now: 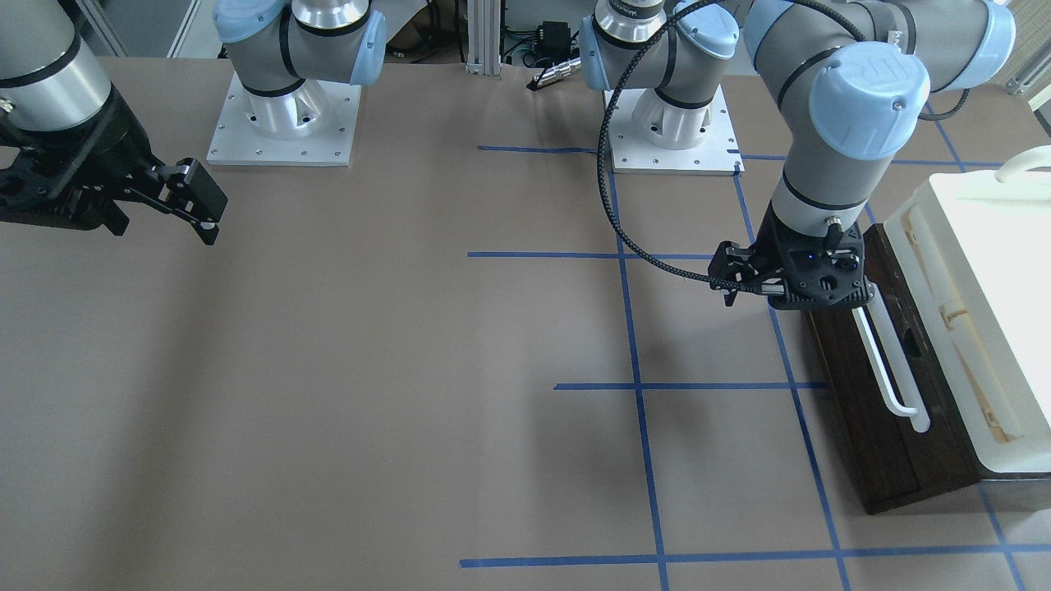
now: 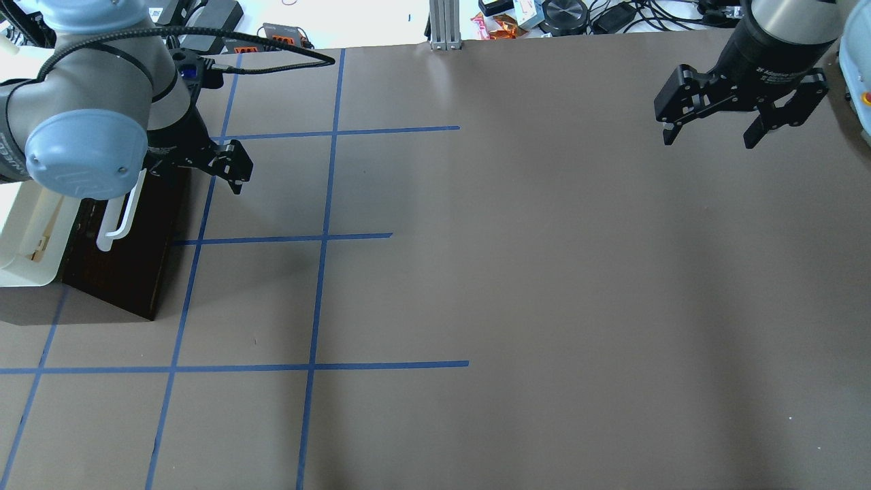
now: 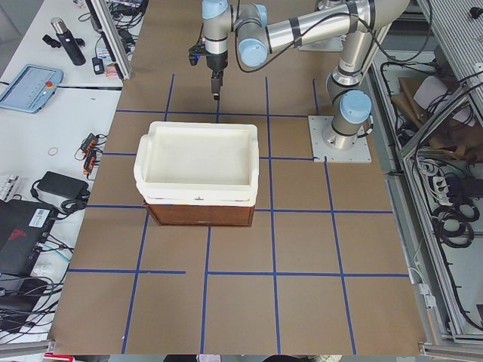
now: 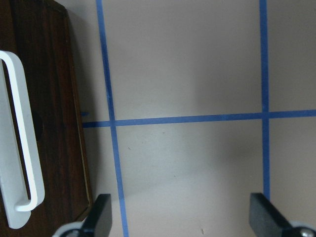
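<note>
A dark wood box with a white top (image 3: 196,162) stands on the taped table, right in the front view. Its white handle (image 1: 884,364) is on the dark side face, and fills the left edge of the wrist view as a vertical bar (image 4: 25,128). My gripper is open, with only tabletop between its two fingers. In the front view it hangs beside the box, near the upper end of the handle, its far parts partly hidden by its body.
A second black gripper (image 1: 167,202) hangs at the left of the front view. Further arm bases (image 1: 677,148) stand at the back. The middle of the table (image 2: 531,269) is clear.
</note>
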